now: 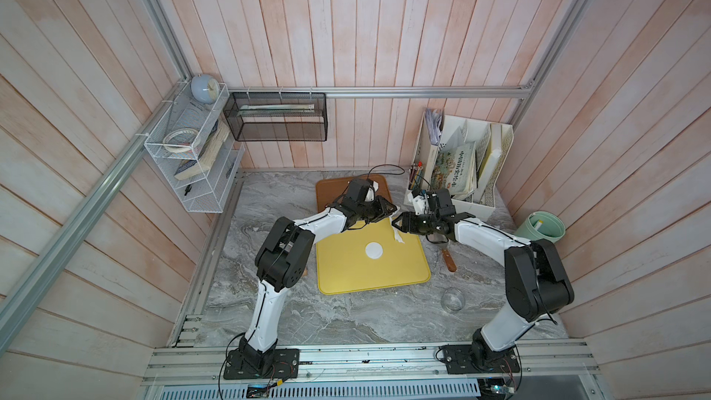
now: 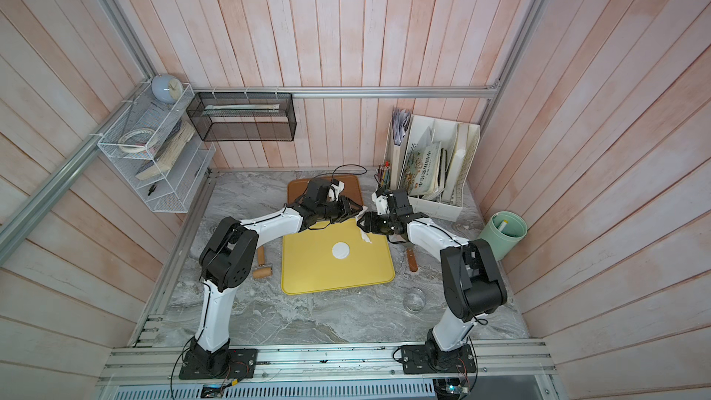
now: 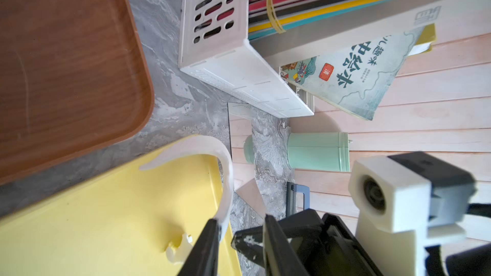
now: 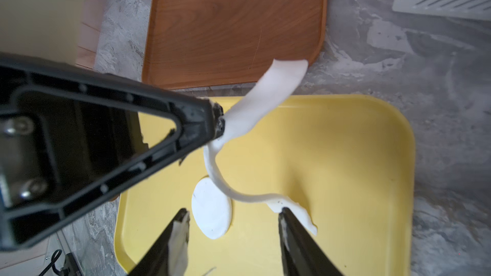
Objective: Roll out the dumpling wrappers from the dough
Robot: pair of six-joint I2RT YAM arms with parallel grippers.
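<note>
A white curved strip of dough (image 4: 266,89) hangs from a fingertip of my left gripper, above the yellow tray (image 1: 348,275). In the left wrist view that gripper's fingers stand apart, and the strip meets only the left one. The strip's lower end comes down near the tray, above the gap between the fingers of my right gripper, which is open with nothing visibly gripped. A round white wrapper (image 1: 374,250) lies flat near the tray's middle.
Behind the yellow tray is a bare brown tray (image 4: 245,30). A wooden rolling pin (image 2: 262,270) lies to the left. On the right are a wooden-handled tool (image 1: 449,260) and a clear glass bowl (image 1: 452,299). A white file rack (image 1: 477,211) stands at the back right.
</note>
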